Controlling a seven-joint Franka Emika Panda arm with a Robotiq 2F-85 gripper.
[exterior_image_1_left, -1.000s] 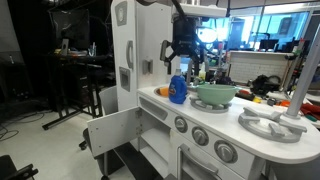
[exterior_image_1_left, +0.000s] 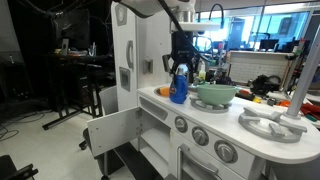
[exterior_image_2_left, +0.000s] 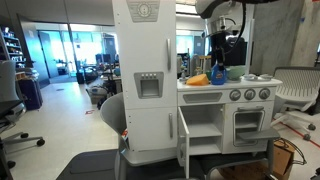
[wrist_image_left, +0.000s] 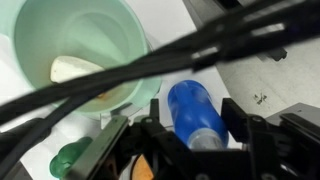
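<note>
A blue bottle (exterior_image_1_left: 179, 92) stands upright on the white toy kitchen's counter (exterior_image_1_left: 222, 123), beside a pale green bowl (exterior_image_1_left: 211, 94). My gripper (exterior_image_1_left: 181, 70) points down at the bottle's top. From the wrist, the blue bottle (wrist_image_left: 192, 108) lies between the two fingers of my gripper; a gap shows on its left side, while the right finger is close against it or nearly so. The fingers stand part open. Inside the green bowl (wrist_image_left: 75, 38) is a whitish item (wrist_image_left: 72, 69). The bottle's lower part is hidden from the wrist.
A tall white toy fridge (exterior_image_2_left: 149, 80) adjoins the counter on the left. Something orange (exterior_image_2_left: 198, 80) lies near the bottle. A grey burner grate (exterior_image_1_left: 272, 124) occupies the counter's right end. Below, a cabinet door (exterior_image_1_left: 116, 130) hangs open.
My gripper has come down from above the bottle to its top. The bottle and the bowl look unmoved.
</note>
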